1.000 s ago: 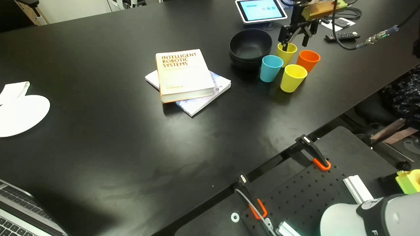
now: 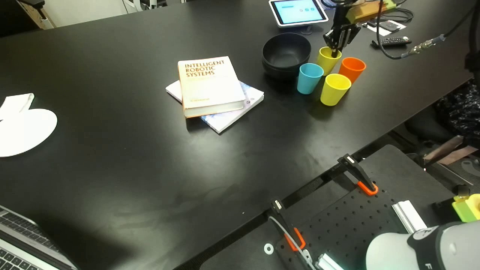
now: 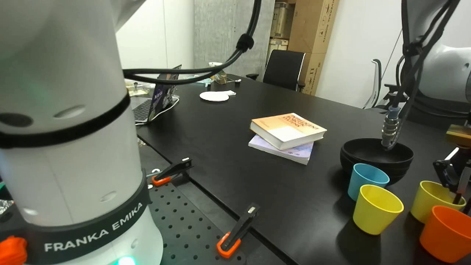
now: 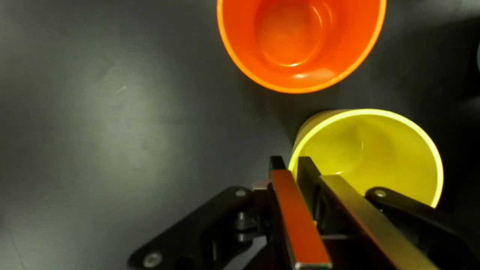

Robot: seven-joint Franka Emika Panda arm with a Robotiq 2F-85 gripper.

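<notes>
The far yellow cup [image 2: 325, 67] stands upright on the black table, and its mouth opens toward the camera in the wrist view. My gripper is part open over its left edge, with a narrow gap between the fingers. One finger is outside the rim and the other is inside the cup; the rim of the yellow cup [image 4: 360, 112] runs between them. Whether the pads touch the wall is hard to tell. In exterior view 2 the fingers [image 3: 461, 182] reach into the same cup.
Close by stand an orange cup [image 2: 353, 67], a second yellow cup [image 2: 335, 90], a blue cup [image 2: 309, 78] and a black bowl [image 2: 285, 54]. A tablet [image 2: 299, 11] is behind them. Stacked books [image 2: 211, 85] lie farther left, with clear table around.
My gripper's fingers have come much closer together at the far yellow cup, and the hand has shifted slightly. That cup has moved a little; the other cups have stayed put.
</notes>
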